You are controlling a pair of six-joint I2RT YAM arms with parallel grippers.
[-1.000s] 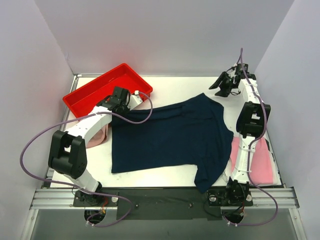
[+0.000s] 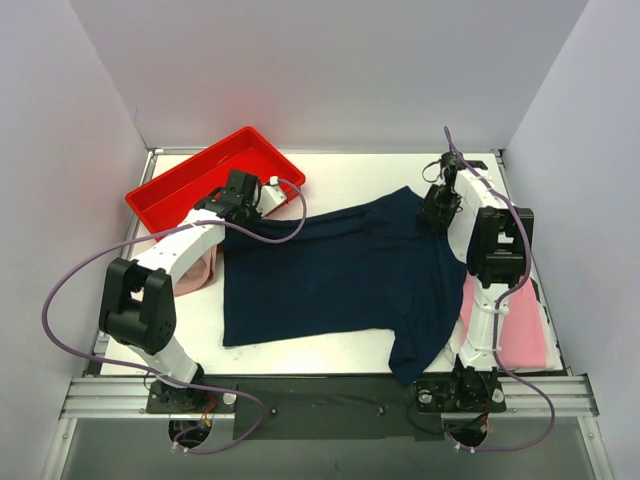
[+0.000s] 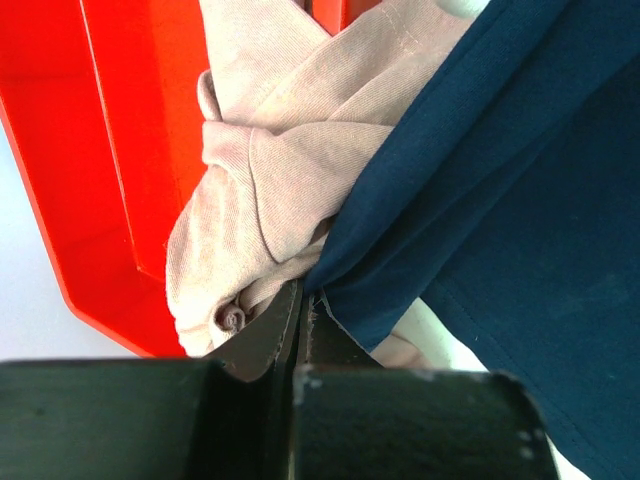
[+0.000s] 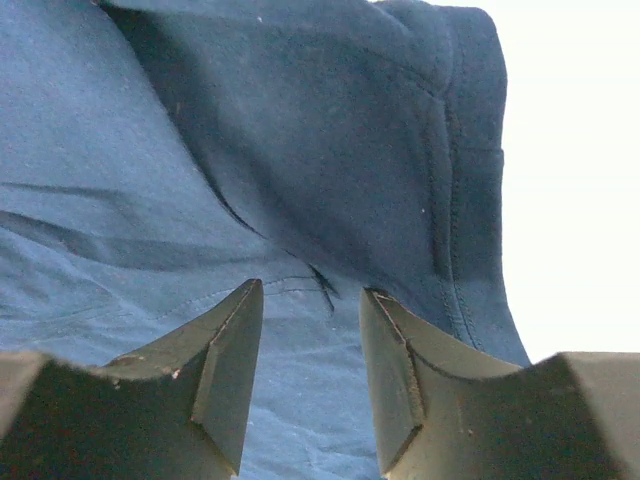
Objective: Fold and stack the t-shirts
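Note:
A navy t-shirt (image 2: 315,290) lies spread over the table's middle, one sleeve toward the front right and its far edge folded over. At its far left corner my left gripper is shut, with navy cloth gathered into its fingertips. My right gripper is over the far right part of the shirt; its fingers (image 4: 230,350) stand apart, and a seam and a fold of the cloth show between and beyond them. Whether the fingertips touch the cloth I cannot tell.
A red bin (image 2: 160,200) stands at the back left. Crumpled pinkish-beige cloth (image 3: 275,180) lies between it and the navy shirt. A folded pink t-shirt (image 2: 522,325) rests at the front right, under the right arm. White table (image 2: 350,168) is otherwise bare along the back.
My right gripper has come from the back right corner toward the front and down onto the shirt's far right part, its fingers drawing closer together. The left arm and the shirt look almost unchanged.

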